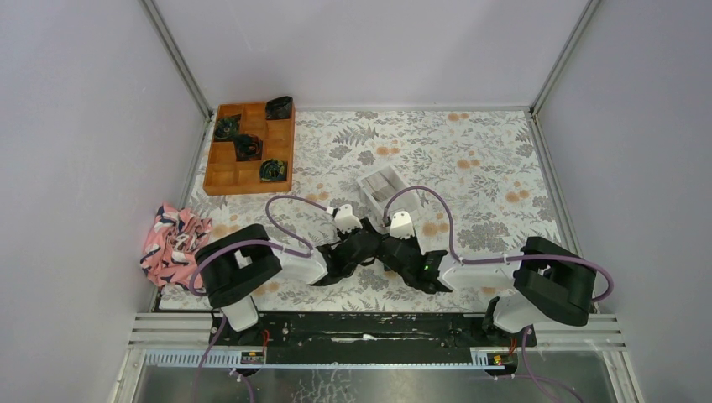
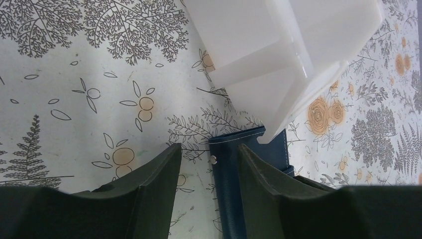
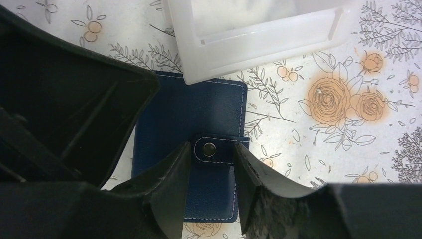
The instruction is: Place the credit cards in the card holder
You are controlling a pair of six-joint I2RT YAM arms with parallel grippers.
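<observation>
A navy card holder (image 3: 184, 114) with stitched edges and a snap strap lies flat on the floral mat, partly under my grippers. My right gripper is over its strap and snap (image 3: 209, 149), fingers part open; whether they touch it is unclear. My left gripper is above the holder's left edge, fingers apart, nothing seen held between them. A white translucent tray (image 1: 387, 183) stands just behind the holder, touching or overlapping its top edge; it holds pale flat items, too small to identify in the top view.
An orange compartment box (image 1: 218, 176) with dark bundles stands at back left. A pink patterned cloth (image 1: 172, 243) lies at the left edge. The mat's back right is clear. Both arms are crowded together at front centre, the left body close beside the right wrist camera.
</observation>
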